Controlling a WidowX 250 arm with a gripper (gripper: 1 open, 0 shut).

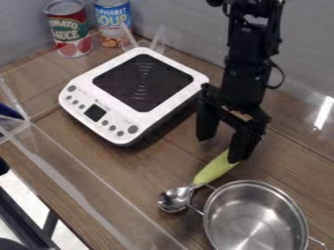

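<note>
My black gripper (222, 139) hangs over the wooden counter right of the induction cooker, its two fingers spread apart. The right finger reaches down to the upper end of a yellow-green handle (213, 170) of a spoon (175, 199); whether they touch I cannot tell. Nothing shows held between the fingers. A steel pot (257, 220) with side handles sits at the lower right, close beside the spoon.
The white induction cooker (117, 80) occupies the middle left. A tomato sauce can (69, 26) and an alphabet soup can (112, 21) stand at the back left. Bare counter (117, 181) lies at the front left.
</note>
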